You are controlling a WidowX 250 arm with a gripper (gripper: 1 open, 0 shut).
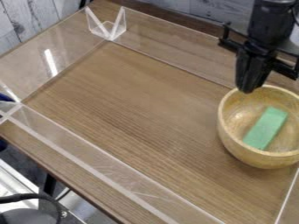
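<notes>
My black gripper [251,74] hangs at the upper right, just above the back rim of a light wooden bowl [233,140]. It is shut, with nothing visible between its fingers. A green rectangular block [267,128] lies inside the bowl, clear of the gripper.
The wooden table [117,122] is bare across its middle and left. Clear plastic pieces lie along its edges, including one at the back left [107,26]. Black cables [30,199] show at the lower left, off the table.
</notes>
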